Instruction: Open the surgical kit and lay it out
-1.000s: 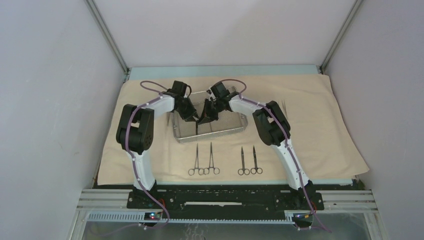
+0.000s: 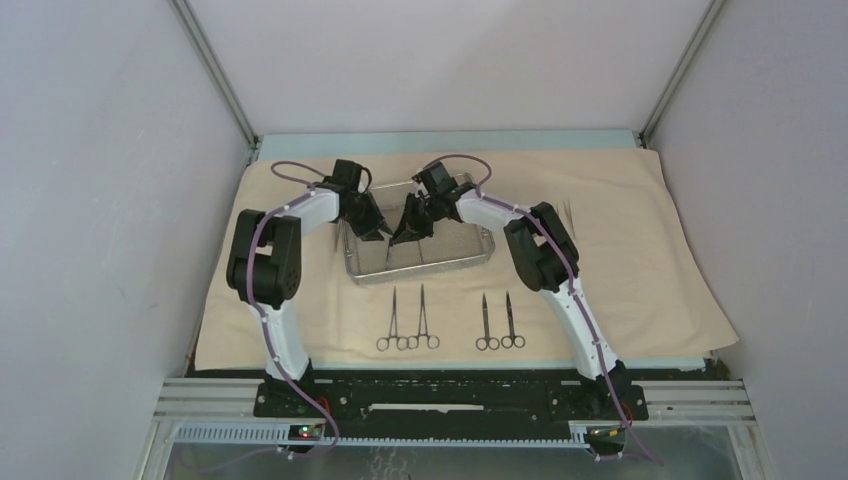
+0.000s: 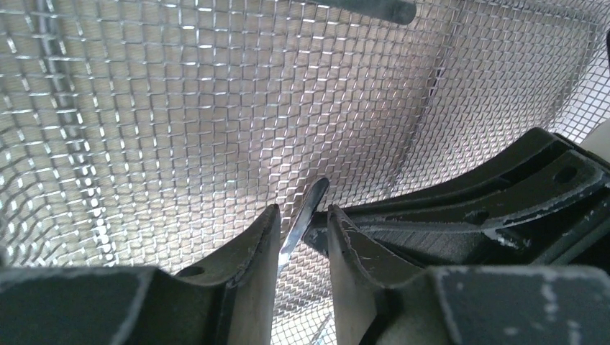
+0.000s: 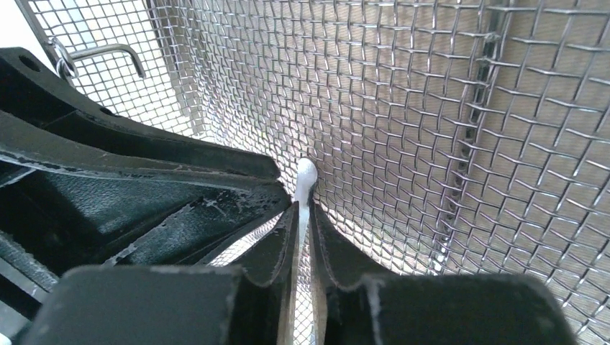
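Above the floor of a wire-mesh tray [image 2: 420,271], both grippers meet at one slim metal instrument [image 2: 388,256]. In the left wrist view, the flat rounded end of the instrument [image 3: 308,208] shows between the fingers of my left gripper, which stand apart with a gap. My right gripper has its fingers close together on the shaft, just below the rounded tip of the instrument [image 4: 306,172]. The rest of the shaft is mostly hidden by the fingers.
On the beige cloth [image 2: 640,290] in front lie two clamps [image 2: 423,315] and two pairs of scissors [image 2: 511,325]. Slender instruments [image 2: 570,220] lie at the far right. A dark handle [image 3: 374,7] lies in the tray. Cloth at front right is free.
My left gripper has shifted slightly to the left and its fingers now stand apart around the instrument. The instrument's lower end has moved a little left; the right arm is nearly still.
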